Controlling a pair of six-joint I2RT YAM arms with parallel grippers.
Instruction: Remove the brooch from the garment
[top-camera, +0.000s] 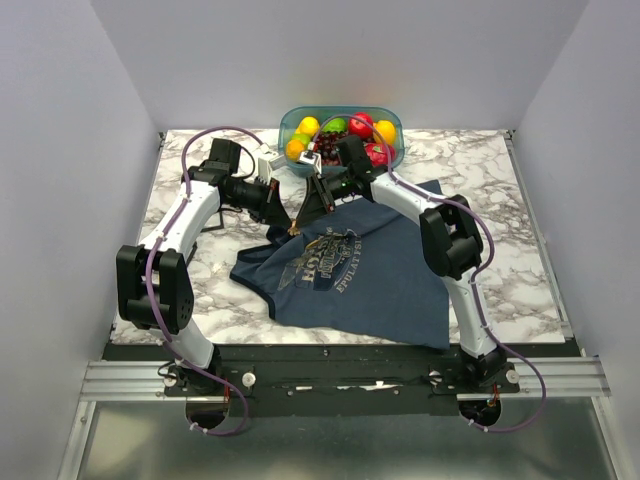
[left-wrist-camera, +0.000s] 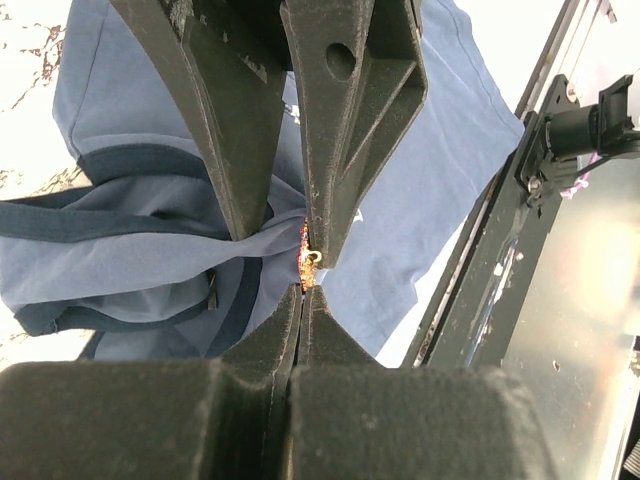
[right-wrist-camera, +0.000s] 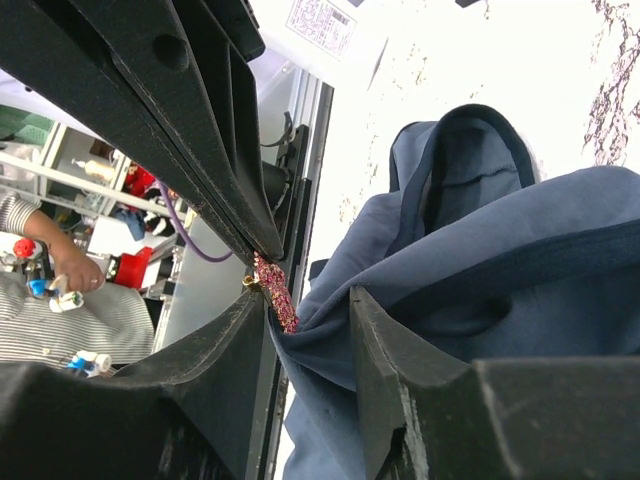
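Note:
The brooch (right-wrist-camera: 278, 295), a narrow reddish, glittering piece with a gold clasp end, sits at the edge of a raised fold of the blue garment (top-camera: 385, 285). My left gripper is shut on one end of it, as the right wrist view shows. My right gripper stands part open around the fold. One of its fingers (left-wrist-camera: 325, 235) lies right beside the brooch, while the other is across the cloth. From above, both grippers meet over the garment's upper left part, and the brooch (top-camera: 293, 231) is a small golden spot there.
A clear bin of fruit (top-camera: 292, 118) stands at the back, behind the grippers. Bare marble table (top-camera: 495, 240) shows right of the garment and along its left side. A dark thin object lies partly hidden beside the left arm.

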